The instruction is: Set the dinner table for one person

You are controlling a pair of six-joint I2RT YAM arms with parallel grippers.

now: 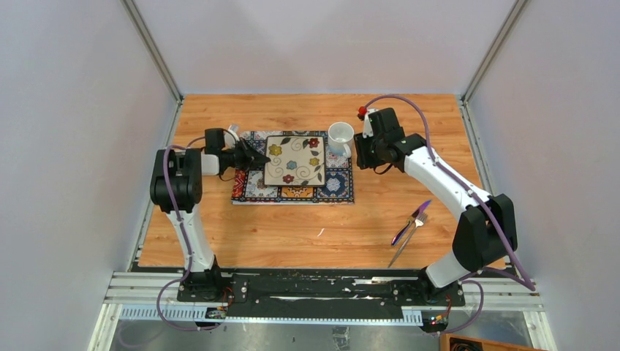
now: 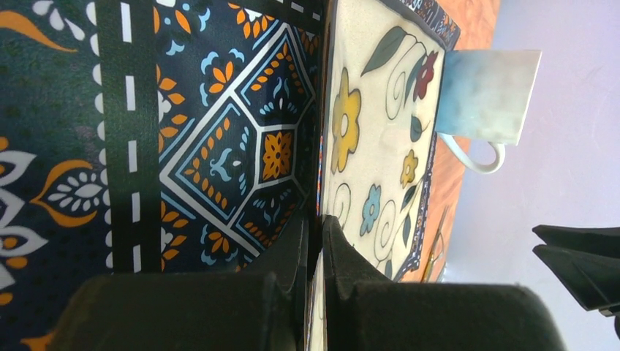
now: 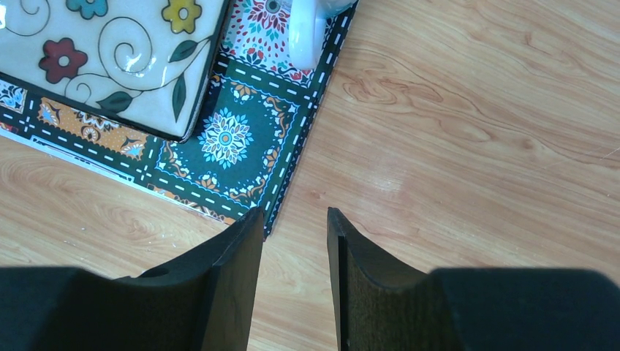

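A square cream plate (image 1: 294,161) with painted flowers is over the patterned placemat (image 1: 256,191). My left gripper (image 1: 266,159) is shut on the plate's left edge; in the left wrist view the plate's rim runs up from between the fingertips. A white mug (image 1: 341,137) stands at the placemat's upper right corner, its handle toward the front. To the right of the mug, my right gripper hangs open above bare wood, nothing between its fingers. A fork (image 1: 417,225) and a purple-handled knife (image 1: 401,232) lie crossed at the table's front right.
Bare wooden table (image 1: 322,248) lies free in front of the placemat and along its back. The mug stands close between the plate and my right gripper. A small white scrap (image 1: 320,232) is on the wood near the front.
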